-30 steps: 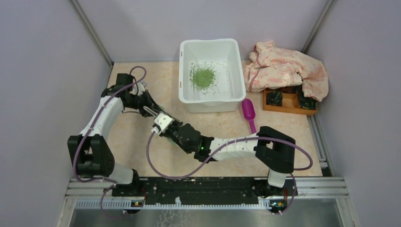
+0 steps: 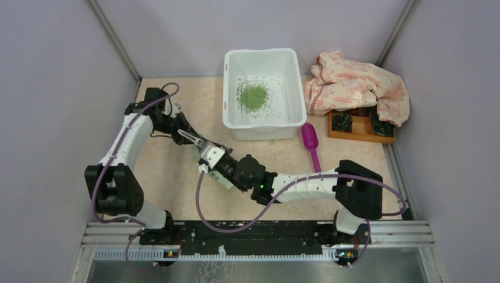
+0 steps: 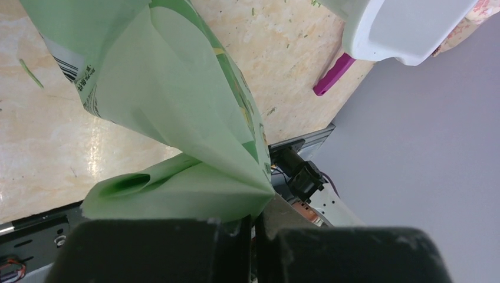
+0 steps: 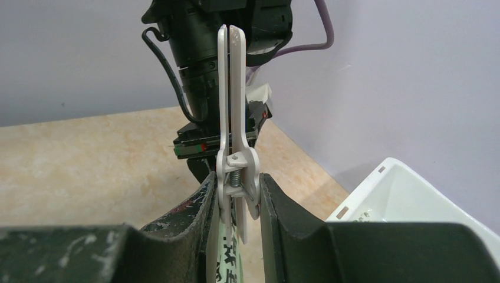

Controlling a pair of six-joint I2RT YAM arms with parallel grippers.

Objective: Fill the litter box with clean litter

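Observation:
In the left wrist view, a pale green litter bag (image 3: 177, 100) fills much of the picture, and my left gripper is shut on its gathered edge. From above, the bag (image 2: 227, 181) is mostly covered by the right arm. A white spring clip (image 4: 237, 147) stands between the fingers of my right gripper, which is shut on it. The clip's long arms point toward the left gripper, and they lie close together. The white litter box (image 2: 232, 88), behind the grippers, holds a small patch of green litter (image 2: 253, 96).
A purple scoop (image 2: 309, 137) lies right of the litter box. Farther right, a patterned cloth bag (image 2: 359, 85) rests against a wooden tray (image 2: 357, 138) with dark bundles. The table's left front is clear, and walls enclose the left, right and back.
The right arm has shifted to the right, drawing the clip away from the left gripper a little. More of the green bag shows from above. The left arm has moved only slightly.

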